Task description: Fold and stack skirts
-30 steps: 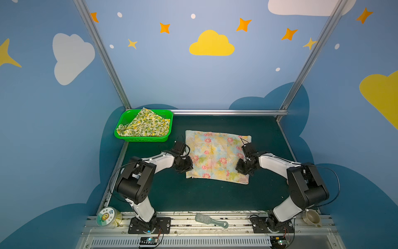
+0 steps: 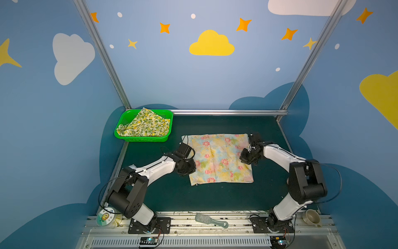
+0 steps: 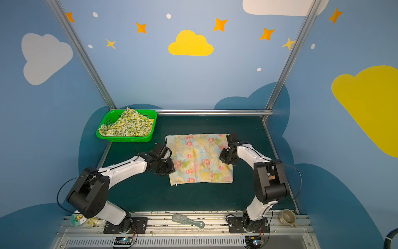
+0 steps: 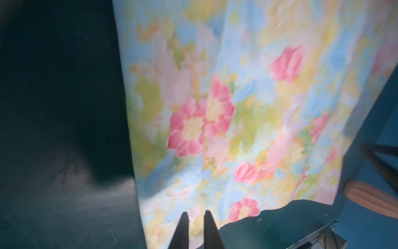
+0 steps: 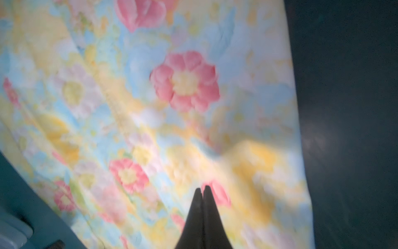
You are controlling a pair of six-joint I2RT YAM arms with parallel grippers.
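A pastel floral skirt (image 2: 219, 159) lies spread flat on the dark green table, roughly rectangular, with slight creases. At its left edge is my left gripper, its two fingertips a small gap apart over the near left part of the cloth; nothing shows held between them. My right gripper is over the skirt's right side, fingertips together, with no cloth visibly pinched. A second skirt, yellow and green patterned (image 2: 146, 123), lies crumpled in the green basket (image 2: 124, 139) at the back left.
A grey brush (image 2: 211, 220) lies on the front rail between the arm bases. A beige cup (image 2: 311, 217) stands at the front right, a lidded tub (image 2: 107, 216) at the front left. Bare table surrounds the skirt.
The skirt has turned slightly, its near left corner now closer to the front and its far left corner further left. My right gripper has moved away from the front; the left has shifted slightly.
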